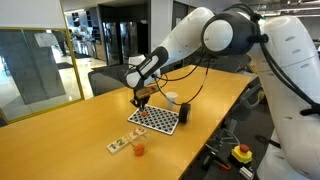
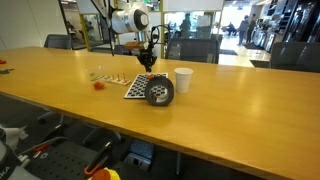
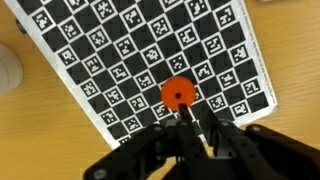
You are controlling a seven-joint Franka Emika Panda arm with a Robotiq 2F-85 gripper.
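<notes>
A round orange piece (image 3: 178, 93) with a dark spot at its middle shows over the black-and-white patterned board (image 3: 95, 55), which lies flat on the table. My gripper points down above that board, its tips just beside the orange piece in the wrist view. Its fingers are shut on something small and dark that is hard to make out. In exterior view 1 the gripper (image 1: 143, 102) is over the far part of the board, close above the small orange-red piece (image 1: 143, 113). Whether that piece touches the fingers cannot be told.
A wooden block with pegs (image 1: 127, 141) and another orange-red piece (image 1: 139, 149) lie in front of the board. To its right stand a dark round object (image 1: 184, 112) and a white cup (image 1: 171, 98). Much of the left table is free.
</notes>
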